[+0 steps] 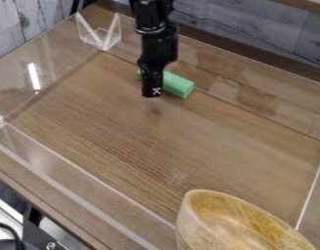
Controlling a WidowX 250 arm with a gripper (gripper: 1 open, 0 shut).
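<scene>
The black gripper (153, 90) hangs from the arm at the upper middle, pointing down over the wooden table. It looks shut, with nothing visible between its fingers. Just behind it and to the right lies a green block (172, 85), partly hidden by the gripper; whether they touch is unclear.
A large yellow bowl (238, 227) fills the bottom right. Clear plastic pieces sit at the table's top left and left edge. Black cables lie beyond the lower left edge. The middle and right of the wooden table are otherwise clear.
</scene>
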